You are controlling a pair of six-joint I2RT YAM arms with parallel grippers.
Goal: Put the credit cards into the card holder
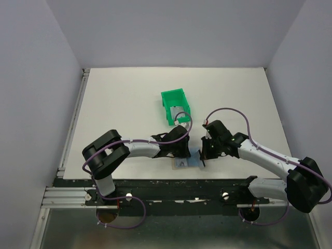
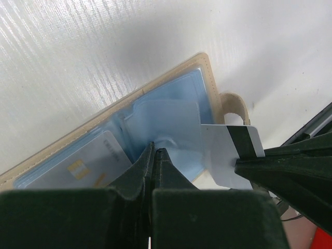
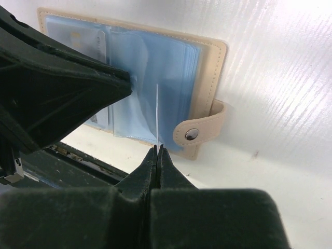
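Observation:
The tan card holder (image 3: 206,78) lies open with blue sleeves (image 3: 179,78); one pocket holds a silver card (image 2: 78,166). My left gripper is shut on or at the sleeves, pressing near a raised clear flap. My right gripper is shut on a card, seen edge-on as a thin pale line in the right wrist view. In the left wrist view that silver card (image 2: 223,153) with a dark stripe reaches the flap.
A green tray (image 1: 166,101) with pale cards inside stands further back on the white table (image 1: 119,93). The table around the holder is clear.

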